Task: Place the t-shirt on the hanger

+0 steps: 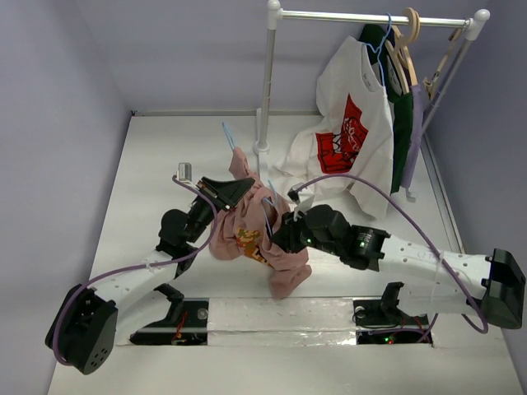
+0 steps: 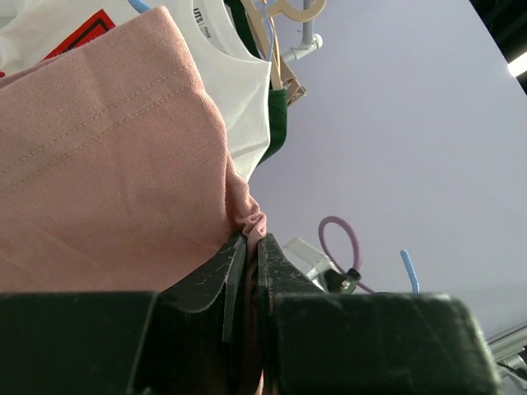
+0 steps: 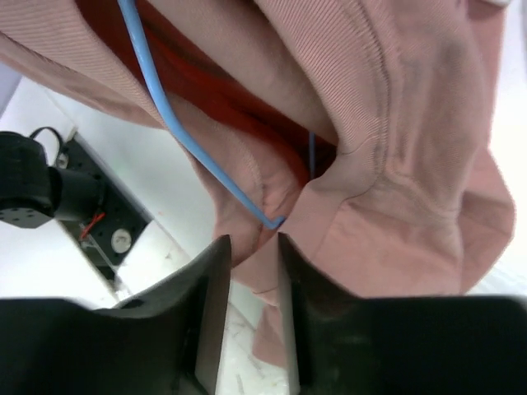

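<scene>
The pink t-shirt [image 1: 247,216] hangs bunched between my arms, its orange print facing up. My left gripper [image 1: 249,184] is shut on a fold of its fabric, and the pinched pink cloth [image 2: 244,202] shows between the fingers in the left wrist view. A blue hanger [image 1: 228,136] pokes out above the shirt; in the right wrist view its bar [image 3: 206,160] runs into the shirt's opening, the end resting against the cloth. My right gripper [image 1: 282,237] is at the shirt's right side, partly open. Its fingertips [image 3: 221,247] stand apart just below the hanger's end, with shirt fabric behind the gap.
A white rack [image 1: 362,16] stands at the back right, holding a white shirt [image 1: 350,123] with a red print plus green and purple garments. The white table [image 1: 165,148] is clear at the back left.
</scene>
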